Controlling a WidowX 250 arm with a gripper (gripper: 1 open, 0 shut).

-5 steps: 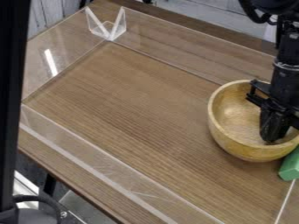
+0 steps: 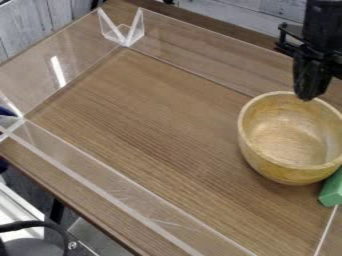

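A round wooden bowl (image 2: 281, 160) rests on the wooden table (image 2: 134, 130) at the right of the camera view. Above its back right part hangs the black gripper (image 2: 305, 88), its fingers pointing down and clear of the bowl. The gripper looks shut, with nothing visible between its fingers.
A green object (image 2: 330, 188) lies at the right edge beside the bowl. A clear plastic piece (image 2: 122, 30) stands at the back left, and clear strips run along the table's left side. The middle of the table is bare.
The gripper has risen up out of the bowl to hang above it. The bowl looks to be in the same place.
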